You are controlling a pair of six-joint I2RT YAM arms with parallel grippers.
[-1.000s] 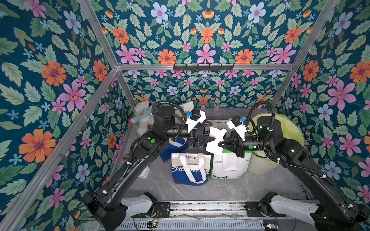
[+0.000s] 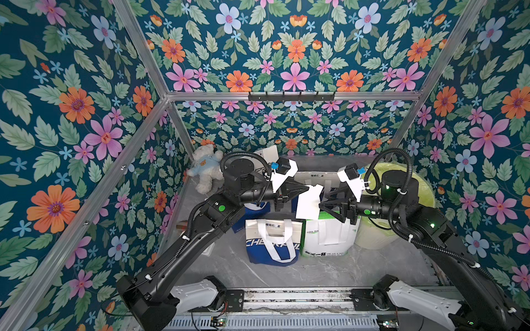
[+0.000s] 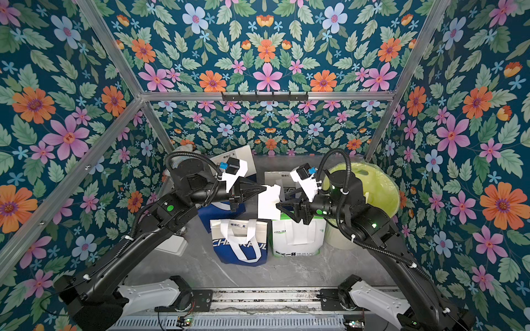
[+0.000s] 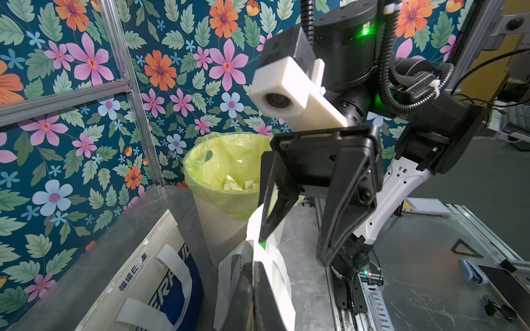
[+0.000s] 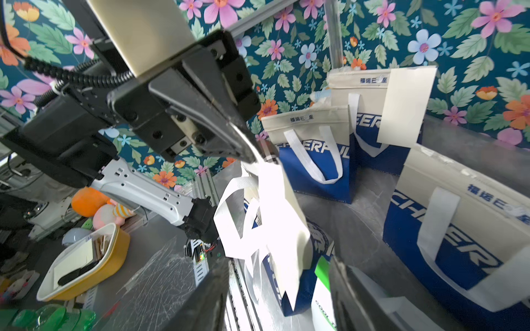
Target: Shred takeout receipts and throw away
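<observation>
A white paper receipt (image 2: 309, 204), notched at its top, hangs between the two arms above the bags. Its upper end is pinched by my left gripper, which is shut on it; the right wrist view shows the paper (image 5: 281, 220) hanging down from those fingertips. Close by on the right, my right gripper stands open, its fingers spread to either side of the paper without closing on it. A bin with a yellow-green liner (image 4: 207, 165) stands at the right, with pale paper scraps (image 4: 234, 184) inside.
Blue-and-cream takeout bags stand about the grey table, one (image 2: 259, 256) in front and another with a receipt (image 5: 405, 104) on it behind. A white-and-green bag (image 2: 331, 242) sits below the grippers. A plush toy (image 2: 207, 168) is at the back left.
My left gripper, open before, has moved right and shut on the receipt's upper end. The right gripper has let go of the paper and shifted slightly right.
</observation>
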